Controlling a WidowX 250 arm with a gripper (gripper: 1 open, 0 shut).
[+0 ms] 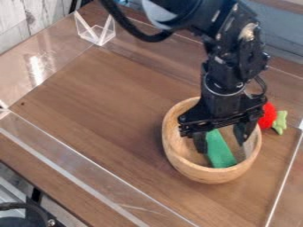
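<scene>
My black gripper [221, 133] reaches down into a wooden bowl [183, 160] on the right of the table, its fingers over a green elongated object [221, 154] lying in the bowl. Whether the fingers touch or hold that object is hard to tell. A red object [268, 115] and a pale green piece [279, 122] lie behind the bowl at the right, partly hidden.
The wooden table [95, 115] is clear across its left and middle. A clear acrylic holder [95, 28] stands at the back left. Clear strips run along the table's near left and right edges.
</scene>
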